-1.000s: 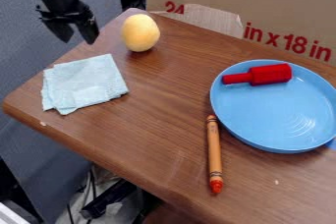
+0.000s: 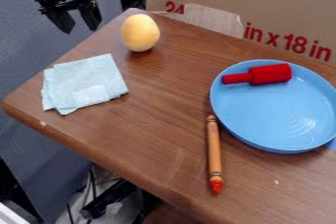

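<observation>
The black gripper (image 2: 79,22) hangs at the top left, off the table's edge, its fingers pointing down and apart with nothing visible between them. A yellow rounded object (image 2: 140,31) stands on the table to the gripper's right. A folded pale blue cloth (image 2: 82,83) lies at the table's left. A blue plate (image 2: 281,118) at the right holds a red cylinder with a handle (image 2: 268,74). An orange crayon (image 2: 214,153) lies left of the plate.
A cardboard box (image 2: 243,2) stands along the back. The middle of the wooden table (image 2: 151,135) is clear. Grey floor shows beyond the left edge.
The gripper has moved slightly up and to the right over the last second. The objects on the table have not moved.
</observation>
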